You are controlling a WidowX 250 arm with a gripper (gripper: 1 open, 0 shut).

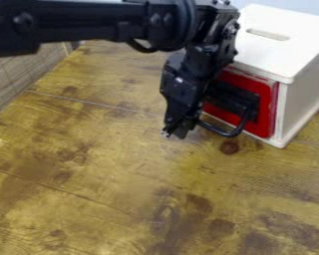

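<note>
My black gripper (178, 126) hangs low over the wooden floor, just in front of the red front (262, 100) of a white box (298, 70) at the upper right. A black handle or cable loop beside the wrist reaches down along the red panel. The fingertips point down near the floor. Whether they are open or shut is too small to tell, and the arm hides part of the box's front.
The wooden floor (96, 189) is clear to the left and in front. A pale tiled edge (23, 75) runs along the upper left, and a thin line crosses the floor.
</note>
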